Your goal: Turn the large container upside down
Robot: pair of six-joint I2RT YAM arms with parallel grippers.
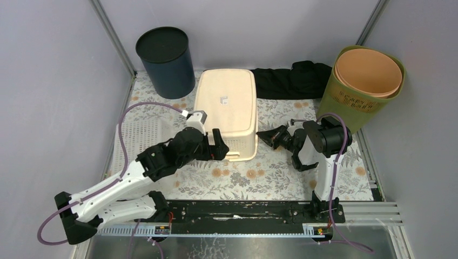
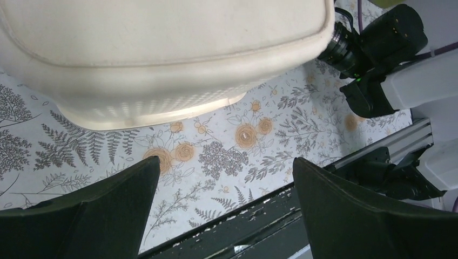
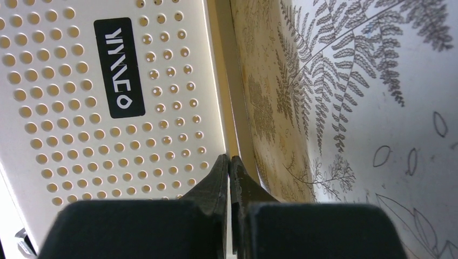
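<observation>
The large cream container (image 1: 224, 100) stands mid-table in the top view, a flat face with a small label upward and its holed front wall facing the front. At its front left corner my left gripper (image 1: 218, 145) hovers; in the left wrist view its fingers (image 2: 108, 210) are wide apart, with nothing between them. From the right, my right gripper (image 1: 257, 133) reaches the container's side. In the right wrist view its fingertips (image 3: 222, 164) are together at the thin edge of the holed wall (image 3: 154, 116) with the black logo, apparently pinching that edge.
A dark blue bin (image 1: 172, 67) stands at the back left and black cloth (image 1: 294, 81) lies behind. A green bin (image 1: 348, 105) with orange pots inside stands back right. A white perforated sheet (image 1: 135, 137) lies left. The front middle of the table is clear.
</observation>
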